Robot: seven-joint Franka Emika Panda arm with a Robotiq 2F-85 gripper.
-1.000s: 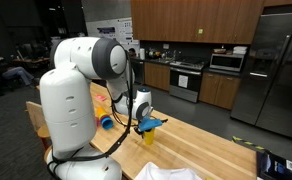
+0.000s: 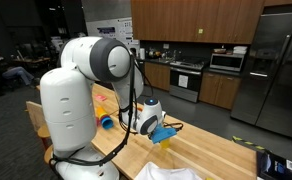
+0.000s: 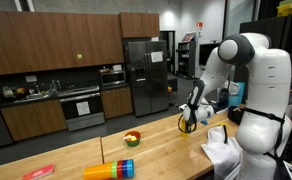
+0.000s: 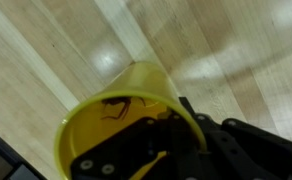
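Observation:
A yellow cup (image 4: 126,82) fills the left and middle of the wrist view, its mouth turned toward the camera. Inside it shows a small dark reddish shape, too blurred to name. My gripper is shut at the cup's rim, with the thin wall seemingly pinched between the fingers. In exterior view 1 the yellow cup (image 2: 166,144) hangs or stands directly below my gripper (image 2: 165,136), partly hidden by it. Whether its base touches the table cannot be told. Only a bit of the yellow cup (image 3: 185,128) shows in exterior view 2.
A white cloth (image 2: 171,173) lies at the table's near edge. A colourful cylinder (image 3: 107,169), a bowl (image 3: 132,137) with coloured contents and a red item (image 3: 38,172) rest elsewhere on the table. A dark object (image 2: 276,166) sits at the right edge. Mid-table is clear.
The gripper and the yellow cup have moved together toward the right in exterior view 1, coming a little nearer the white cloth.

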